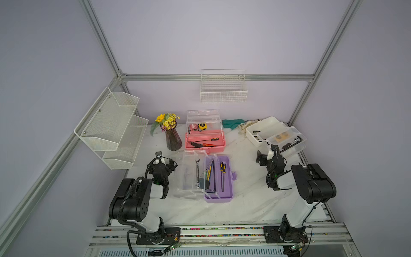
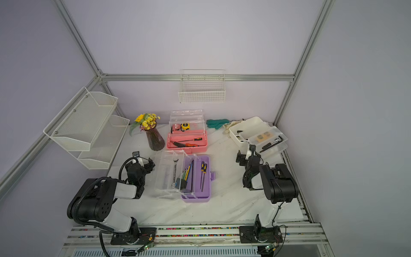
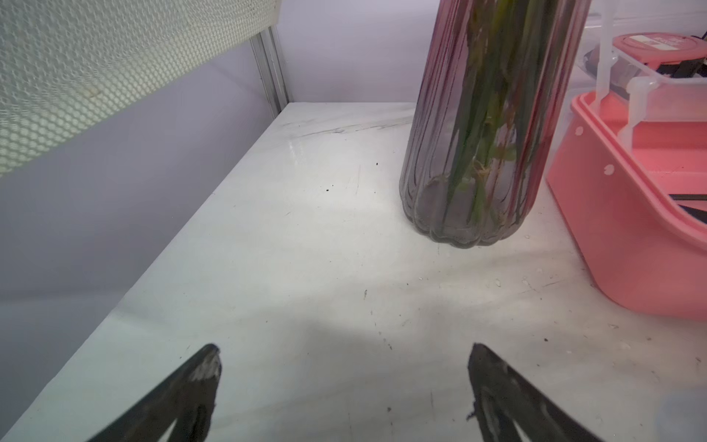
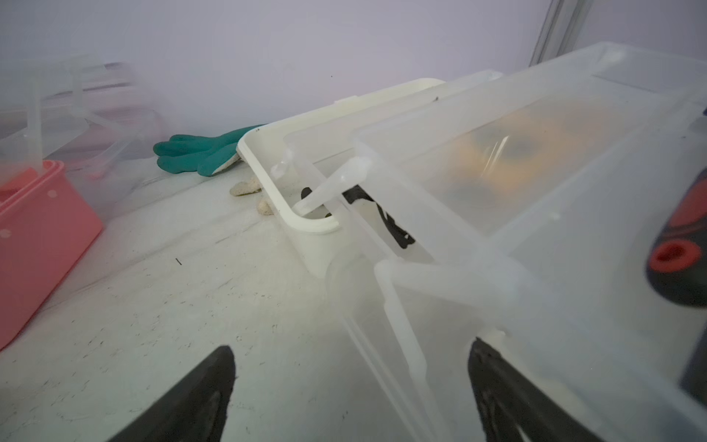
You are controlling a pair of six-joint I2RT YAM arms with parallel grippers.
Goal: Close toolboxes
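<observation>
Three toolboxes stand with their lids up or folded out. The purple toolbox (image 1: 227, 197) is at the front middle, its clear trays (image 1: 188, 171) spread to the left. Behind it the pink toolbox (image 1: 205, 148) has its clear lid (image 1: 203, 114) raised at the back. At the back right, the white toolbox (image 1: 262, 124) has its clear trays (image 4: 471, 243) swung out to the right. My left gripper is open and empty, left of the purple box's trays. My right gripper is open and empty, in front of the white box's trays.
A glass vase (image 3: 486, 132) with flowers stands left of the pink box. Green gloves (image 4: 202, 153) lie at the back wall. White mesh shelves (image 1: 111, 128) hang at the left and a wire basket (image 1: 223, 87) at the back. Bare table lies between the purple and white boxes.
</observation>
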